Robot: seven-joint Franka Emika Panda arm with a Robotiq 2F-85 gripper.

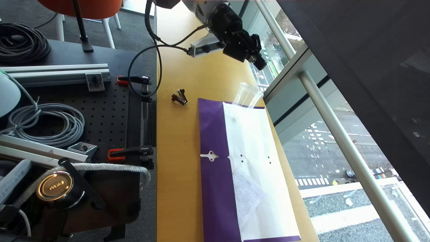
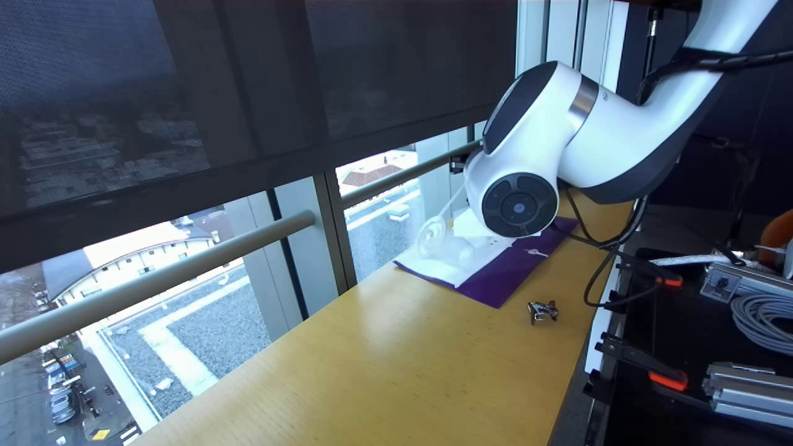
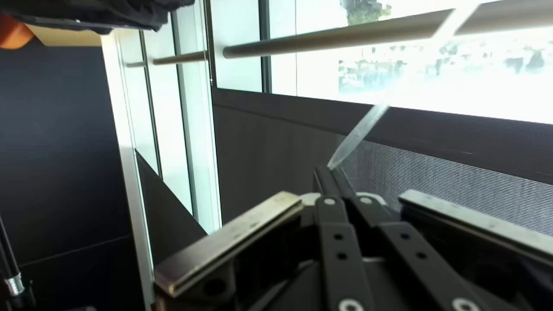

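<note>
A thin translucent straw (image 3: pixel 357 135) rises from the fingertips of my gripper in the wrist view, and the fingers are shut on its end. In exterior view 2 the straw (image 2: pixel 453 199) slants down to a clear round lid (image 2: pixel 431 236), with what looks like a clear plastic cup (image 2: pixel 459 253) behind it. Exterior view 1 shows the clear cup (image 1: pixel 247 96) tilted at the far end of a purple and white folder (image 1: pixel 215 129), below and apart from my gripper (image 1: pixel 262 64). Whether the cup touches the surface I cannot tell.
A small dark metal clip-like object (image 1: pixel 180 96) lies left of the folder on the wooden ledge (image 1: pixel 177 173). A window rail (image 1: pixel 334 117) runs along the right. To the left stands a black bench (image 1: pixel 109 117) with cables and clamps. Bare ledge surrounds the clip.
</note>
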